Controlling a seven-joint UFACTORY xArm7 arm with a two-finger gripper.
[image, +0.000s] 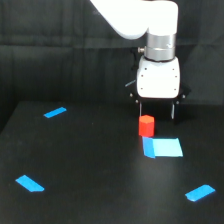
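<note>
A small red block (147, 126) stands on the black table in the camera view, right of the middle. My white gripper (157, 113) hangs over and slightly to the right of it, pointing down. Its dark fingers are spread wide and hard to make out against the black backdrop; nothing shows held between them. The gripper looks open. How far the fingertips are from the block in depth I cannot tell.
In front of the block lies a light blue square (167, 147) with a brighter blue strip (148, 147) at its left. Several blue tape marks, such as one at front right (200, 192), lie farther out. The table's left and middle are clear.
</note>
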